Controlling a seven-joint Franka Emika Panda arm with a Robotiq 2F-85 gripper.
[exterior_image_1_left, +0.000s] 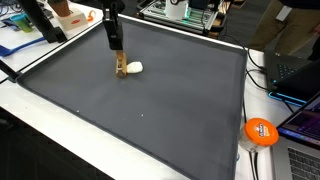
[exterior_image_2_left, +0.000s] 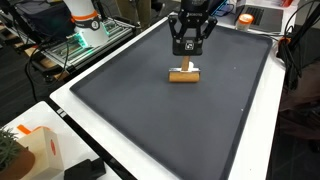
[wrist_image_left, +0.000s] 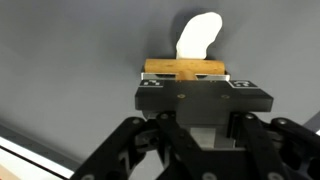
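A wooden mallet-like tool (exterior_image_2_left: 184, 75) has its round head low over the dark grey table, with its short handle pointing up. My gripper (exterior_image_2_left: 186, 54) is shut on that handle from above. In exterior view 1 the wooden head (exterior_image_1_left: 121, 67) hangs just below the gripper (exterior_image_1_left: 118, 47). A small white object (exterior_image_1_left: 135, 67) lies on the table right beside the head; in the wrist view this white piece (wrist_image_left: 200, 35) shows as an elongated shape past the wooden cylinder (wrist_image_left: 170, 67). I cannot tell whether the head touches the table.
The dark grey tabletop (exterior_image_1_left: 180, 110) is clear across its middle and front. An orange-lidded container (exterior_image_1_left: 261, 131) stands off its right edge, near a laptop (exterior_image_1_left: 305, 160).
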